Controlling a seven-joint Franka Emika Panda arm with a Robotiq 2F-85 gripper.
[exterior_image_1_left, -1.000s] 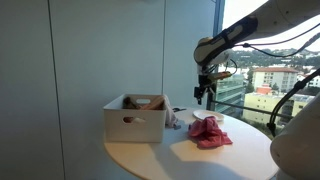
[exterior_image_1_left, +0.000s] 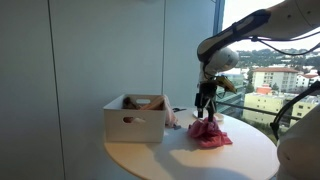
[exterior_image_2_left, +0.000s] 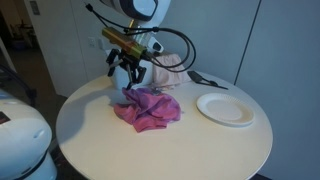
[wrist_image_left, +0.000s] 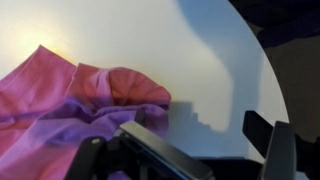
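A crumpled pink and purple cloth (exterior_image_2_left: 150, 112) lies on the round white table (exterior_image_2_left: 190, 155). My gripper (exterior_image_1_left: 207, 113) points down just above the cloth (exterior_image_1_left: 208, 135). In the wrist view the fingers stand wide apart, so the gripper is open. Its left finger (wrist_image_left: 150, 155) overlaps the edge of the cloth (wrist_image_left: 90, 110) in the picture, while bare table shows between the two fingers. Whether any finger touches the fabric cannot be told.
A white box (exterior_image_1_left: 135, 125) with several items inside stands at the table's left in the first exterior view. An empty white plate (exterior_image_2_left: 226, 109), a dark utensil (exterior_image_2_left: 205, 80) and a pale pink cloth (exterior_image_2_left: 173, 67) occupy other spots. Bare tabletop surrounds the crumpled cloth's near side.
The arm has come down and toward the cloth, from high above the table to just over it. Cloth and box have stayed in place.
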